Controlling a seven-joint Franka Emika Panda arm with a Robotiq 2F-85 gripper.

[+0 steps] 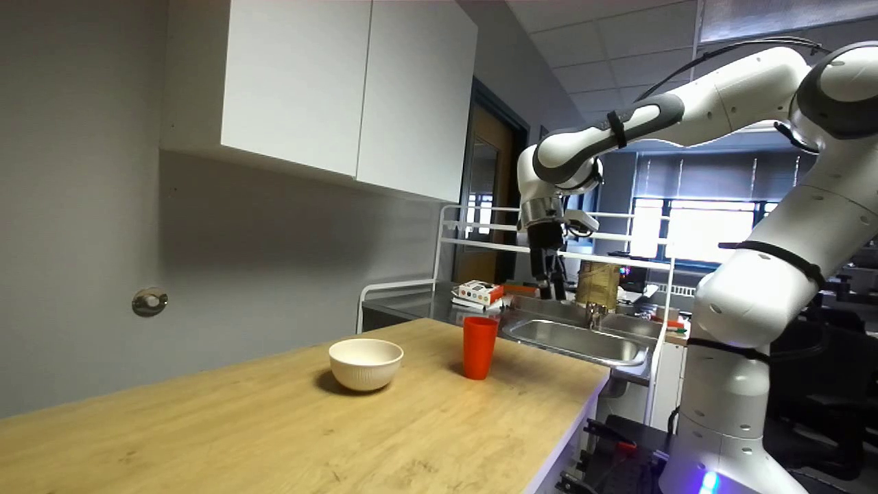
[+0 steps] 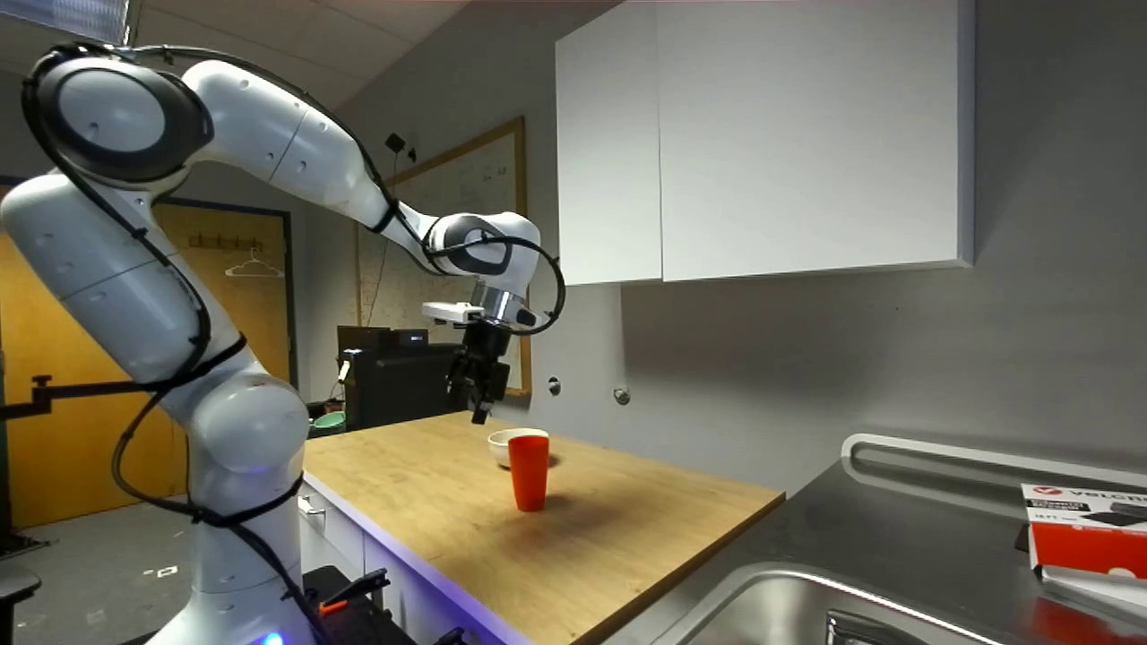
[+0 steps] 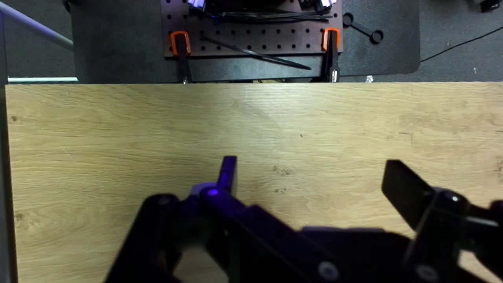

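Observation:
My gripper is open, its two dark fingers spread wide over bare wood in the wrist view, with nothing between them. In the first exterior view the gripper hangs pointing down, well above the counter. A red cup stands upright on the wooden counter. To its left in that view sits a cream bowl, apart from the cup; its inside looks empty. The second exterior view shows the red cup partly covering the bowl. Neither cup nor bowl appears in the wrist view.
White cabinets hang over the back of the counter. A metal sink and a small box lie beyond the counter's end. Two orange-marked clamps grip the base plate near the front edge. Much of the counter is clear.

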